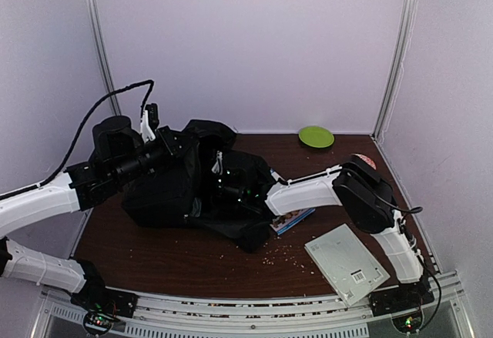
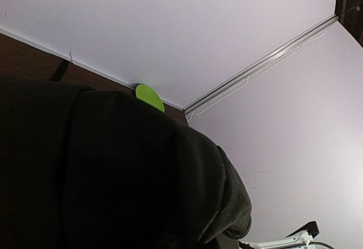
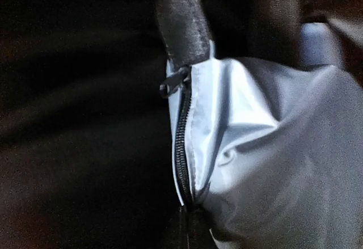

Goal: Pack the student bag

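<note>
The black bag (image 1: 158,195) stands open on the table's left half. At its upper edge my left gripper (image 1: 179,144) is shut with bag cloth at its tips; black fabric (image 2: 125,169) hides the fingers in the left wrist view. My right gripper (image 1: 217,188) is shut inside the bag's mouth. Its dark fingertips show only dimly in the right wrist view, at the lower end of a black zipper (image 3: 181,147) beside silvery lining (image 3: 283,141). Whether they pinch cloth there cannot be made out. A picture-covered book (image 1: 293,219) lies partly under the right arm.
A pale flat board (image 1: 347,264) with a label lies at the front right. At the back right sits a green plate (image 1: 316,136), and a pinkish round item (image 1: 365,161) shows behind the right arm. Crumbs (image 1: 286,258) litter the table's front middle, otherwise clear.
</note>
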